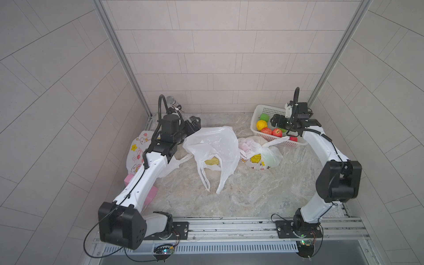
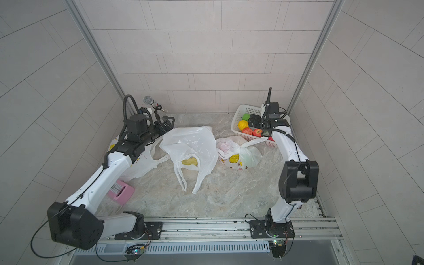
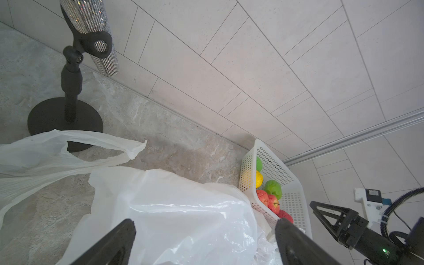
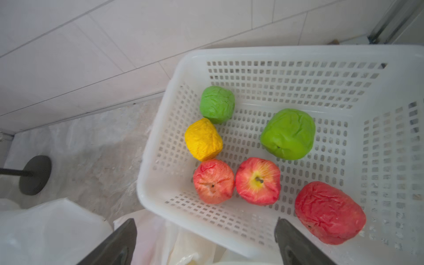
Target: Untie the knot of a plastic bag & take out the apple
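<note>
A white plastic bag lies spread in the table's middle, its two handles loose and apart at the front. Something yellow shows between them. Above the bag's back left corner my left gripper is open, nothing between its fingers. My right gripper hangs open over the white basket, also empty. Inside the basket lie a red-yellow apple, a pinkish-red one, a dark red fruit, two green fruits and a yellow one.
Bundled bags with a pink and yellow pattern sit right of the white bag, against the basket. Under the left arm lie another white bag and a pink box. A microphone stand stands at the back left. The front table is clear.
</note>
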